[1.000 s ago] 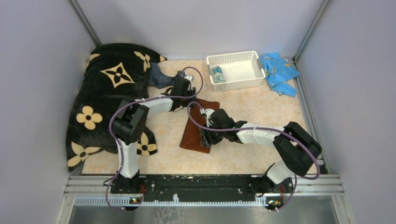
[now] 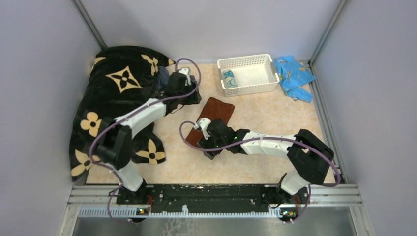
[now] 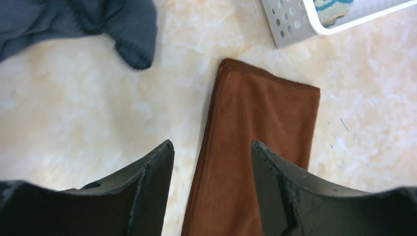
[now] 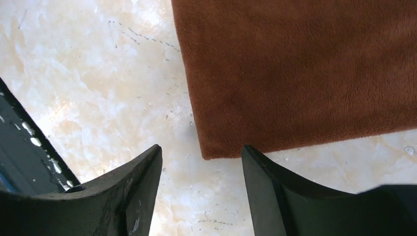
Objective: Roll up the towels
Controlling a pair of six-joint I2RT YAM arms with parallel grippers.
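A brown towel (image 2: 219, 108) lies flat and slanted in the middle of the table, seen also in the left wrist view (image 3: 255, 113) and right wrist view (image 4: 295, 73). My left gripper hangs open above the table just left of the towel's far part, its fingers empty. My right gripper is open over the towel's near edge by a corner, nothing between its fingers; in the top view the right arm hides part of the towel.
A white basket (image 2: 251, 83) with a rolled item stands at the back. A blue cloth (image 2: 294, 78) lies back right, a grey cloth (image 3: 128, 39) back left, and a black flowered blanket (image 2: 103, 98) covers the left side.
My left gripper has moved left, away from the towel. My right gripper has moved left and toward the near side. The towel has shifted slightly left and up since a second ago.
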